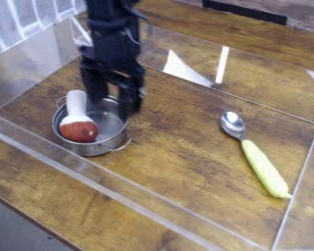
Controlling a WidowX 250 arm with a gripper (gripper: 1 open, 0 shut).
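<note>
My black gripper [113, 90] is blurred, hanging just above and behind the steel pot [105, 139] at centre-left; it stands open. In the pot rests a brush-like thing [78, 128] with a white handle and red-brown head, leaning on the left wall. To the right, a spoon [234, 125] with a long pale yellow handle [265, 169] lies on the wooden table.
The wooden table [157, 196] is clear between pot and spoon and toward the front. Clear low walls [68, 176] border the work area. A dark strip [245, 12] runs along the back edge.
</note>
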